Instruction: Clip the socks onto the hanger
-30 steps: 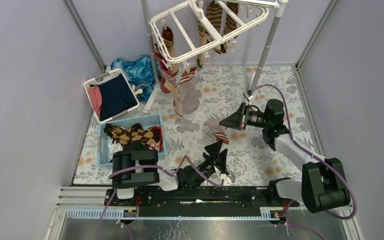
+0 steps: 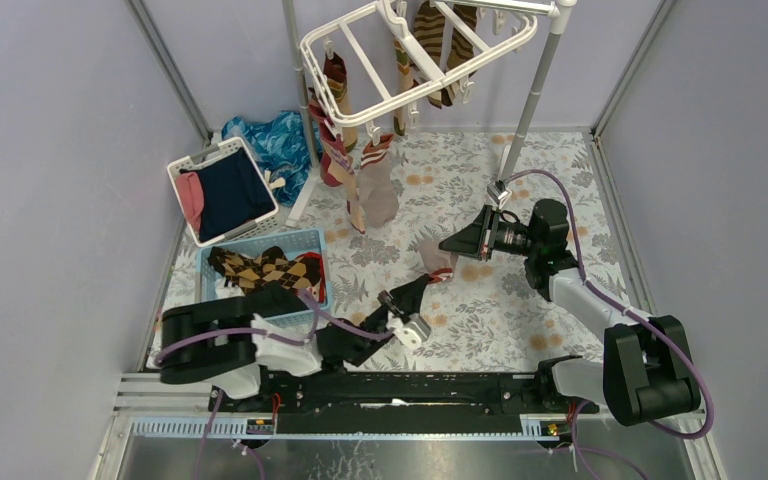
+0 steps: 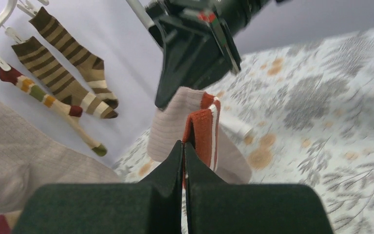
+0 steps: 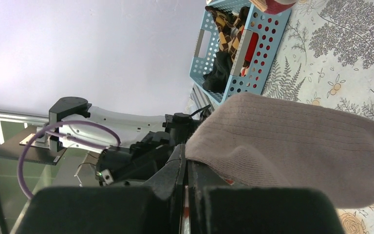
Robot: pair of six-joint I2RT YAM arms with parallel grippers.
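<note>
A pinkish-beige sock [image 2: 434, 256] with red-and-white stripes hangs between my grippers. My right gripper [image 2: 448, 245] is shut on it; in the right wrist view the sock [image 4: 292, 146] spreads out from the fingertips. My left gripper [image 2: 424, 282] reaches up to the striped cuff. In the left wrist view its fingers are shut at the cuff [image 3: 202, 136], apparently pinching the edge. Other socks hang from the white clip hanger [image 2: 380, 105] at the top.
A blue basket [image 2: 203, 275] of socks stands at the left, with a white basket [image 2: 274, 210] of folded cloth behind it. The floor to the right of the sock is clear.
My left gripper has swung round and moved up toward the sock's cuff, from below to the striped edge. The right gripper has stayed still.
</note>
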